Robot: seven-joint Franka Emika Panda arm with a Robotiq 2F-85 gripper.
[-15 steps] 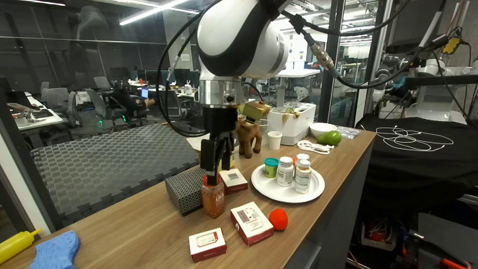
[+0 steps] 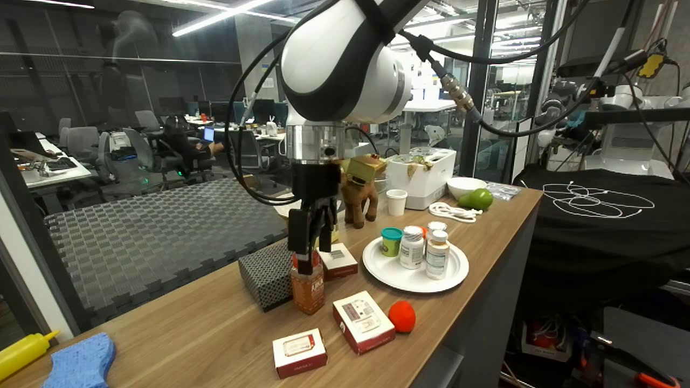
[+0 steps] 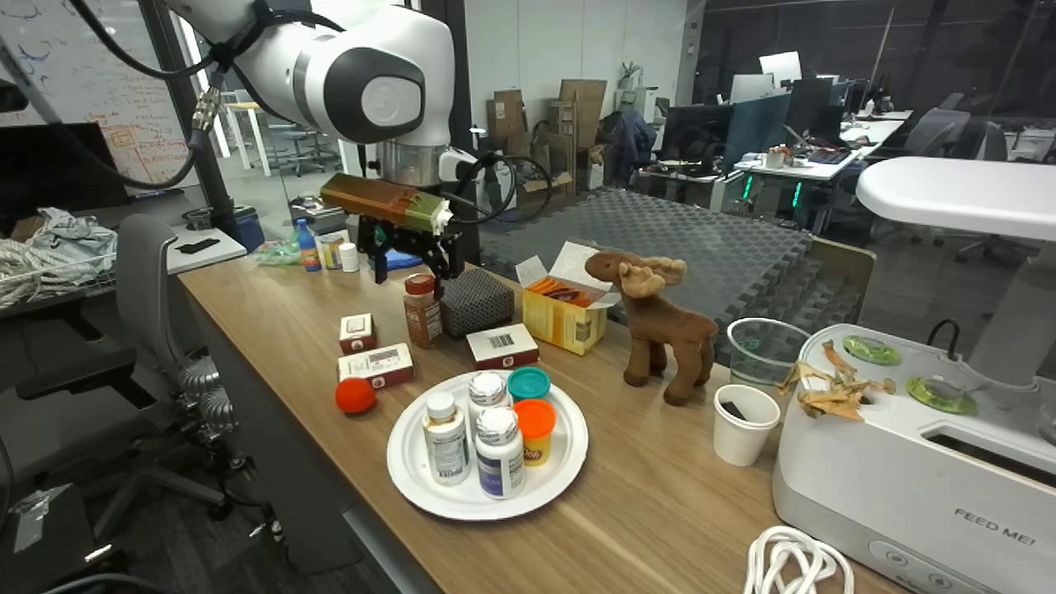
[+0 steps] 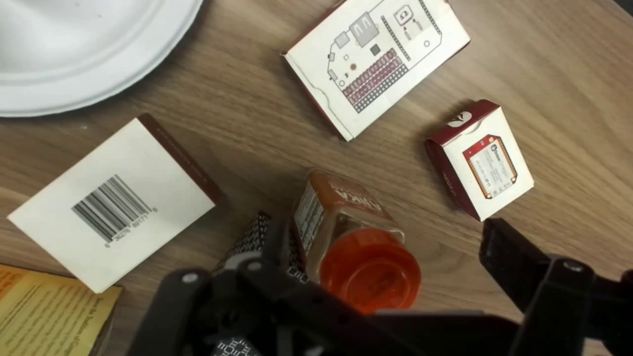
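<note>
A spice jar (image 3: 423,322) with a red-orange lid (image 4: 370,270) stands upright on the wooden table, holding brownish seasoning. My gripper (image 3: 418,274) points down over it, open, its two fingers set apart on either side of the lid. In exterior view 1 the near finger (image 2: 304,249) hides part of that lid. The wrist view has the lid between the fingers, with a clear gap to the right finger (image 4: 513,261); on the left side, whether finger and jar touch cannot be made out.
A dark patterned box (image 2: 266,278) stands close against the jar. Small white-and-red boxes (image 2: 363,320) (image 2: 299,352) (image 3: 502,346) lie nearby, with a red ball (image 2: 402,316). A white plate (image 3: 426,495) carries bottles and tubs. The dark patterned box lies left of the jar in exterior view 1.
My gripper has come down a little over the jar, its fingertips now lower around the lid. The jar and the other table objects have stayed in place.
</note>
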